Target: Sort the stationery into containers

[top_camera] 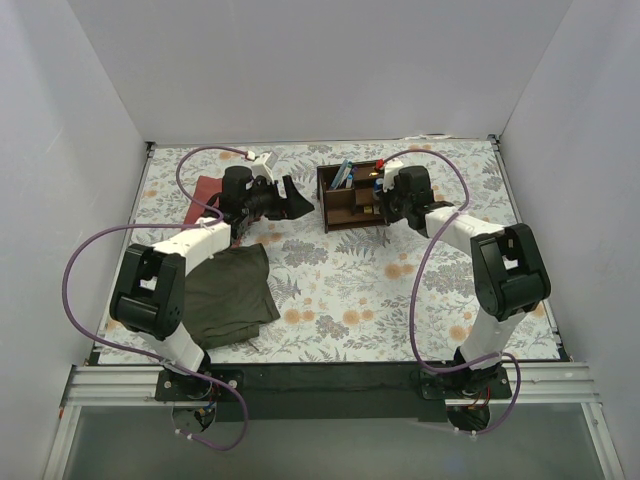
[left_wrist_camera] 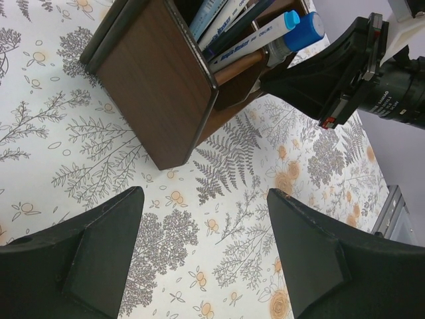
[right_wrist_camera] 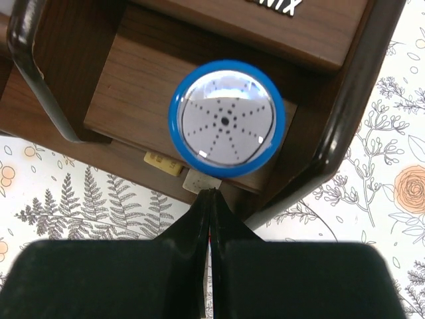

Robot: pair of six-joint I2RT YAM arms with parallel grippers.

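Observation:
A wooden organizer stands at the back centre of the table, holding several pens and markers. A blue-rimmed round container sits in one compartment, with small yellow and pale blocks below it. My right gripper is shut at the organizer's front edge, just below the pale block; nothing clear shows between its fingers. My left gripper is open and empty, left of the organizer.
A red cloth and a dark green cloth lie on the left. The table's middle and front are fairly clear.

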